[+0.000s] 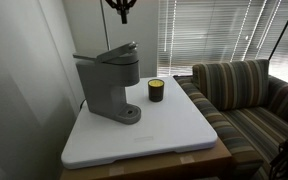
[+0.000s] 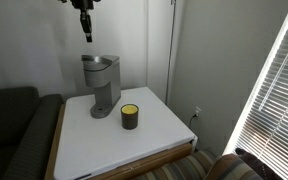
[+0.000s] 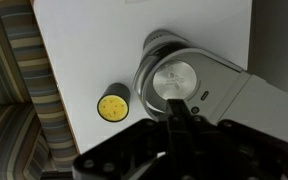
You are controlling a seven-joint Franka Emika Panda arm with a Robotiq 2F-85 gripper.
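Observation:
A grey pod coffee maker (image 1: 109,85) stands upright on a white tabletop, its top part (image 1: 121,52) looking slightly raised at the front. To its right sits a dark cup (image 1: 156,91) with yellow inside. Above the coffee maker, touching nothing, hangs my gripper (image 1: 124,20), with its fingers together and nothing showing between them. From the wrist view, the machine's round silver disc (image 3: 175,80) lies just past the fingertips (image 3: 176,106), and the yellow-topped cup (image 3: 113,105) is off to the left.
The white table (image 1: 154,138) has free room in front of the machine and around the cup. A striped armchair (image 1: 229,88) stands close by on the right, before window blinds (image 1: 204,30). In the other exterior view, a dark sofa (image 2: 14,125) flanks the table's left.

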